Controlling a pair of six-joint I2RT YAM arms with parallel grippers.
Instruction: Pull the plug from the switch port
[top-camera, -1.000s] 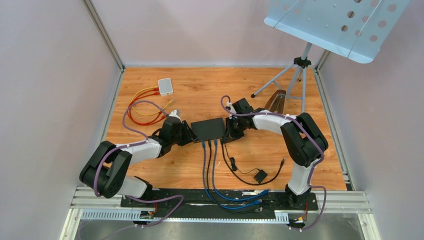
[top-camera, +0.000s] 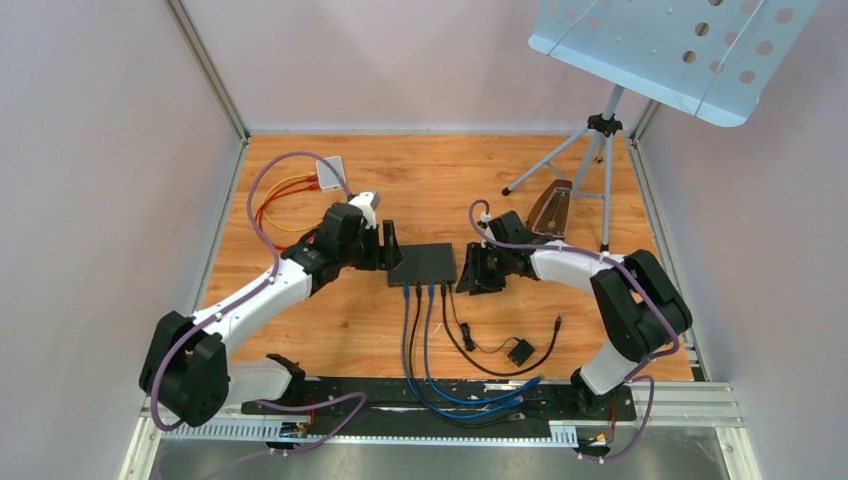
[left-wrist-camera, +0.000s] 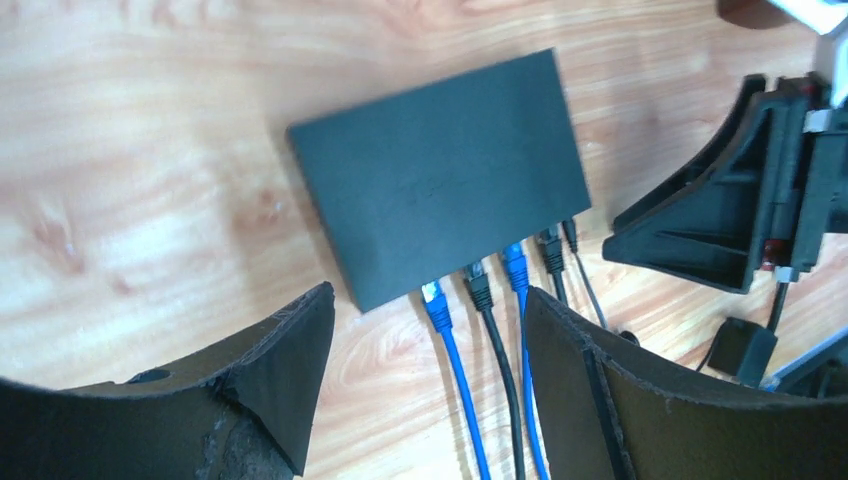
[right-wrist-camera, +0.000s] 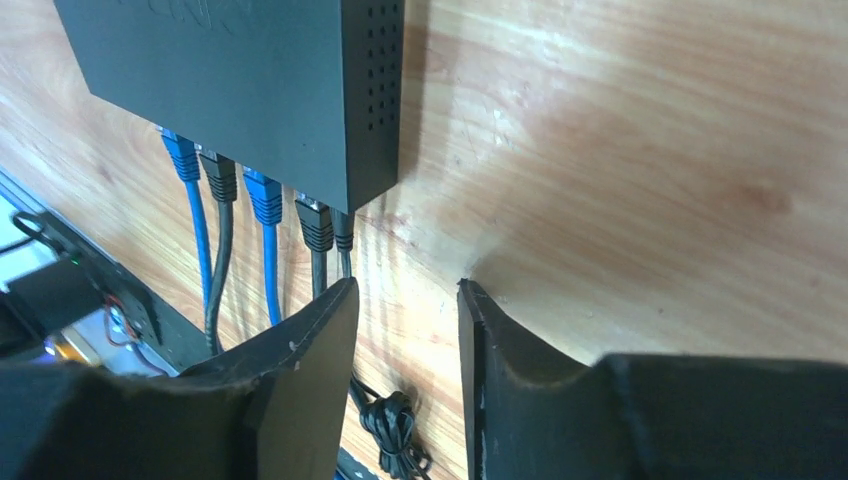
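The dark switch box (top-camera: 422, 264) lies flat on the wooden table, between my two grippers. Along its front edge, several cables are plugged in: a blue plug (left-wrist-camera: 437, 307) at the left, a black plug (left-wrist-camera: 478, 286), a second blue plug (right-wrist-camera: 264, 196), another black plug (right-wrist-camera: 315, 224) and a thin power plug (right-wrist-camera: 343, 230). Raised at the box's left side, my left gripper has its fingers apart, with nothing held. My right gripper stands open off the box's right end, above bare table, and holds nothing.
Black and blue cables run forward to the dark front rail (top-camera: 330, 420). A power adapter (top-camera: 521, 351) lies front right. At the back left is a white box (top-camera: 331, 173) with red and yellow cables; a metronome (top-camera: 551, 210) and a music stand (top-camera: 607, 125) occupy the back right.
The switch box has straightened slightly. My left gripper has lifted, with its fingers spread apart. The right gripper has drawn away to the right from the box.
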